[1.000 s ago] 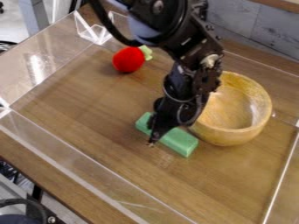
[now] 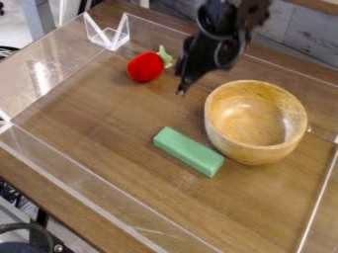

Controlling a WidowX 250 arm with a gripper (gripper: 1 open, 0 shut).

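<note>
My dark gripper [image 2: 193,69] is blurred at the top centre, above the back of the table, with nothing visible held in it; whether its fingers are apart is unclear. A red object [image 2: 145,67] with a green part sits just left of it. A wooden bowl [image 2: 255,142] stands at the right. A green block [image 2: 188,152] lies in front of the bowl, slightly to its left.
A wooden table [image 2: 99,138] has wide free room at the left and front. A clear plastic piece with white edges [image 2: 109,32] stands at the back left. A grey wall [image 2: 284,40] runs along the back.
My gripper has moved up and back from over the green block to the top centre, uncovering the block and the bowl. The block looks unmoved.
</note>
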